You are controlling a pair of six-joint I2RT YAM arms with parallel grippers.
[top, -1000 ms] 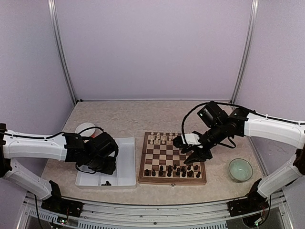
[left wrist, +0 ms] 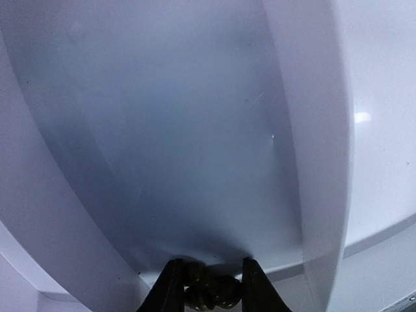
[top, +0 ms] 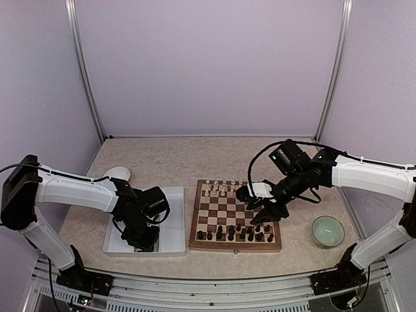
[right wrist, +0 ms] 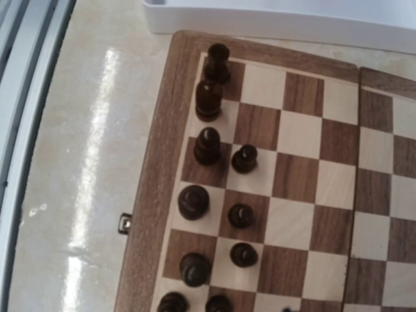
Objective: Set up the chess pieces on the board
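Note:
The chessboard [top: 212,214] holds a row of dark pieces along its near edge, several dark pawns before them, and light pieces at the far side. In the right wrist view a dark rook [right wrist: 217,65] stands at the row's end. My left gripper is down inside the white tray [top: 173,221], open around a small cluster of dark pieces [left wrist: 221,292] against the compartment's wall. My right gripper [top: 265,214] hangs over the board's right part; whether it is open or shut is hard to make out.
A pale green bowl [top: 328,232] sits right of the board. A white dish [top: 117,173] lies behind the tray, partly hidden by the left arm. The back of the table is clear.
My left gripper has lowered into the tray's near part, over the dark pieces seen there a second ago, and its arm has shifted. The right arm has stayed in place.

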